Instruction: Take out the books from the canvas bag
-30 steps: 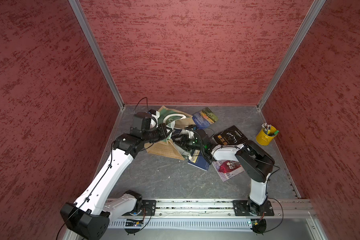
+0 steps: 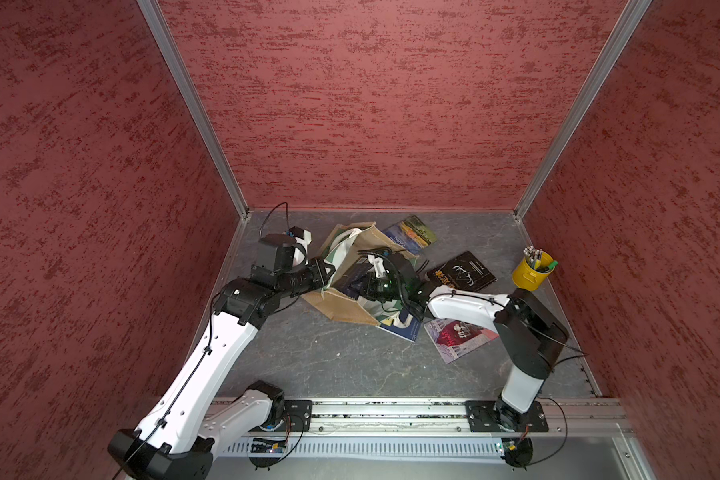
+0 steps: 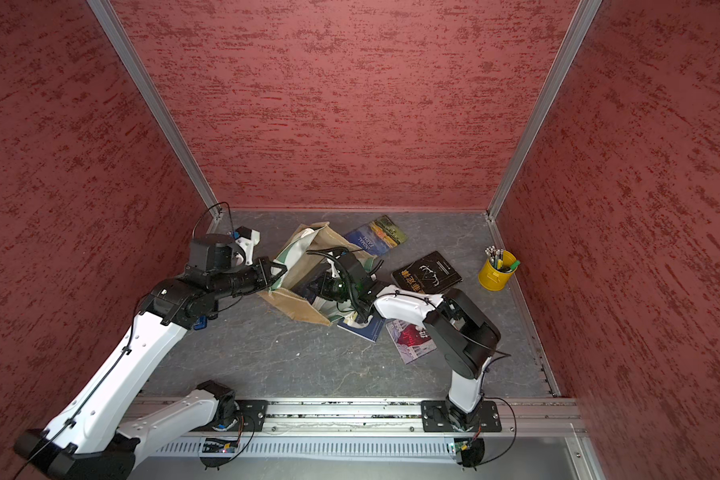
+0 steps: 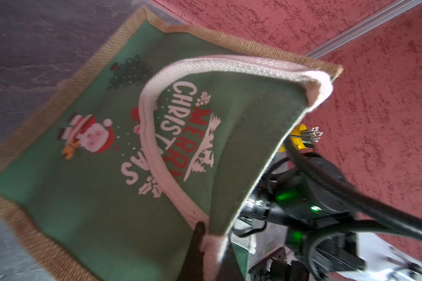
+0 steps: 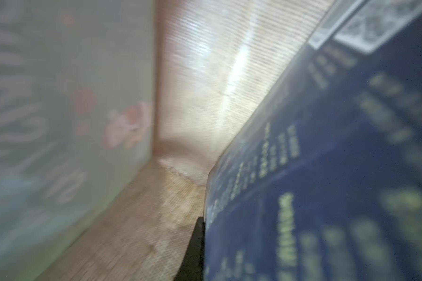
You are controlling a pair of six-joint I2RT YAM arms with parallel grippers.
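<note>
The canvas bag (image 4: 112, 187), green with a Christmas print and tan sides, stands in the middle of the table with its mouth spread. My left gripper is shut on the bag's edge at the white handle (image 4: 159, 173). Inside the bag is my right gripper (image 3: 316, 285). In the right wrist view a dark blue book (image 5: 314, 178) with pale lettering fills the right side. One dark finger (image 5: 194, 257) lies against the book's edge; the other is hidden behind it. The right gripper is shut on this book.
Several books lie outside the bag: a landscape-covered one (image 2: 410, 233) behind it, a black one (image 2: 461, 272) and a pink one (image 2: 457, 337) to the right, a blue one (image 2: 400, 326) in front. A yellow pencil cup (image 2: 529, 272) stands far right. The front-left table is clear.
My left gripper has moved left, pulling the bag's mouth wider. The right elbow has swung outward to the right.
</note>
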